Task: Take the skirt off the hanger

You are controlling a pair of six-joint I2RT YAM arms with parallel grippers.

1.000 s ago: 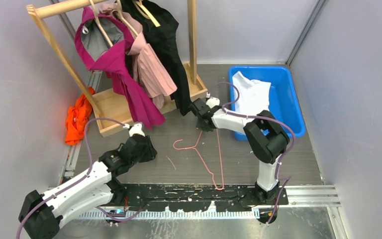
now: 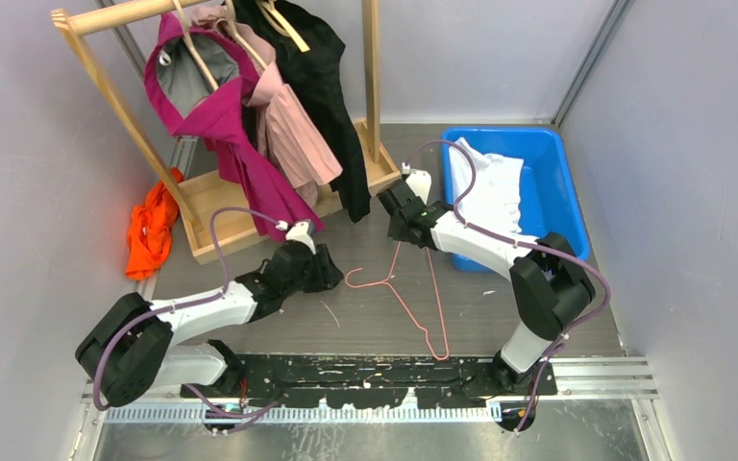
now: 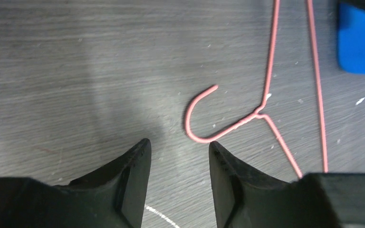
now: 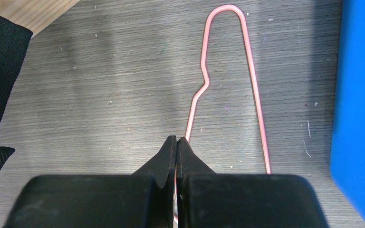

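A pink wire hanger [image 2: 408, 310] lies on the grey floor with no garment on it. My right gripper is shut above the hanger's wire, which runs in under the fingertips and shows again in the narrow slit between them. From above, that gripper [image 2: 399, 235] covers the far end of the hanger. Just left of the hanger's hook [image 3: 187, 118], my left gripper stands open, only bare floor between its fingers. A folded white cloth [image 2: 486, 184] lies in the blue bin [image 2: 550, 182]; whether it is a skirt I cannot tell.
At the back left, a wooden rack [image 2: 373, 82] carries a magenta garment [image 2: 231, 134], a pink one [image 2: 293, 134] and a black one [image 2: 322, 82]. Orange cloth [image 2: 152, 230] lies beside it. Floor between the rack and front edge is mostly clear.
My left gripper has moved right, toward the hanger's hook. The right gripper has shifted slightly right and the hanger has shifted along with it, its near end now a little farther right.
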